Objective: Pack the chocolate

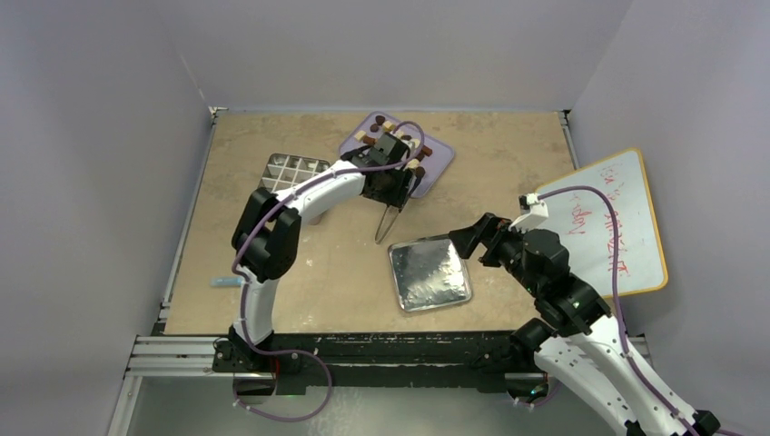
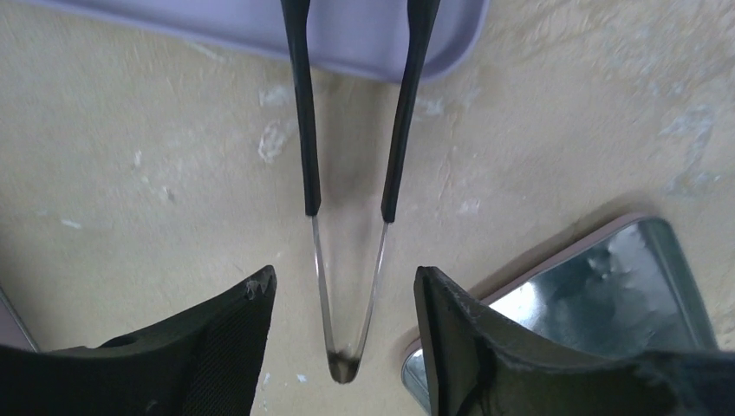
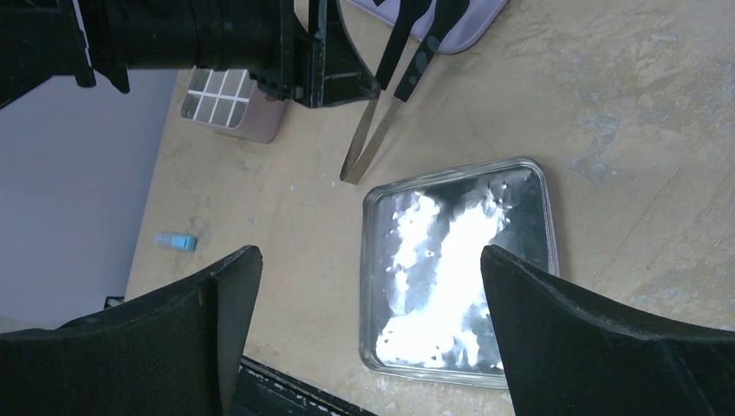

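Note:
Metal tongs with black grips (image 2: 400, 130) lie in a V from the purple tray (image 1: 436, 171) onto the table. My left gripper hangs over their metal loop, its fingers apart on either side, not visibly holding them. Chocolates (image 1: 425, 151) in brown and cream sit on the purple tray, partly hidden by that arm. A divided box (image 1: 286, 165) stands to the left, partly behind the arm. My right gripper is open over the table near the silver tray (image 3: 455, 227), with nothing between its fingers.
A small blue object (image 3: 176, 241) lies at the front left. A whiteboard with red writing (image 1: 599, 227) rests at the right. The back right of the table is clear.

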